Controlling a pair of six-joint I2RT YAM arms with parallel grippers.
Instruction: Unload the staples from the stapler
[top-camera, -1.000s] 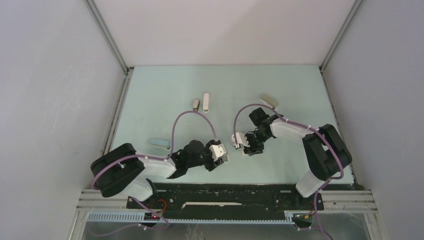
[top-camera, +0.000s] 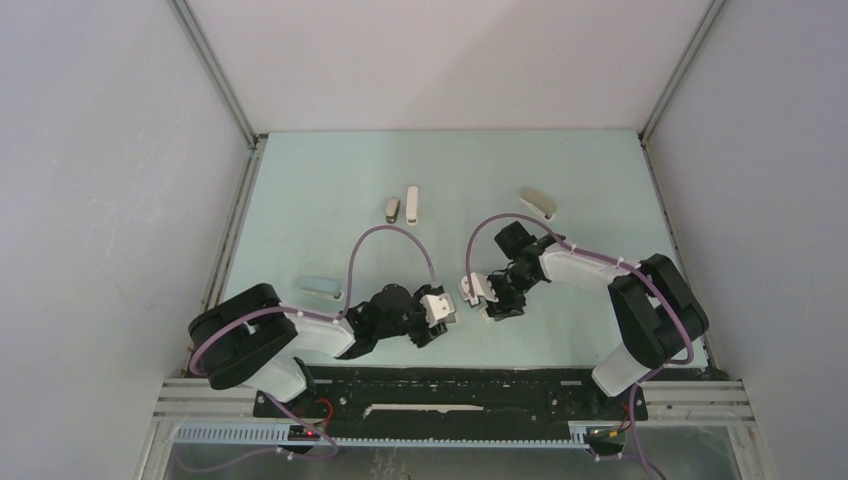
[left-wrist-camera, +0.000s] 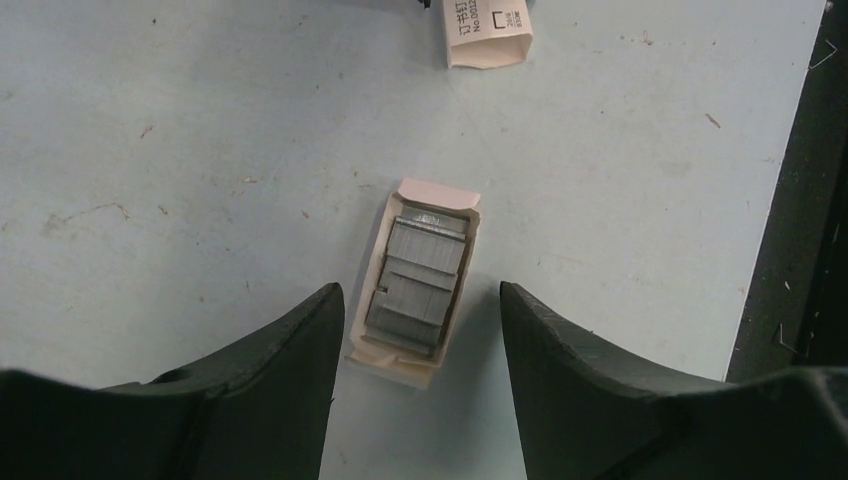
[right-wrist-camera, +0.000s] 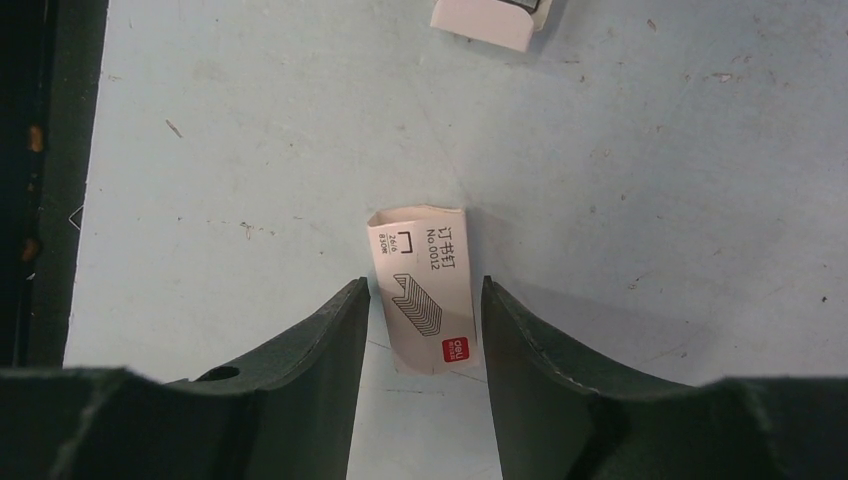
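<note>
An open paper tray holding grey staple strips (left-wrist-camera: 415, 285) lies on the table in the left wrist view. My left gripper is open, its fingers apart on either side of the tray's near end. In the right wrist view a pale printed sleeve (right-wrist-camera: 425, 290), the staple box's outer cover, lies on the table. The right gripper stands open, one finger on each side of the sleeve, and neither is clearly pressed on it. At the back of the top view are a long white-topped stapler (top-camera: 412, 204) and a smaller brown one (top-camera: 392, 210).
A beige stapler (top-camera: 538, 204) stands at the back right, and a light blue one (top-camera: 319, 286) lies close to the left arm. Free table stretches across the middle and back. The dark front edge (top-camera: 440, 380) runs close to both arms.
The right arm has come slightly toward the front edge since a second ago. The staplers have not moved.
</note>
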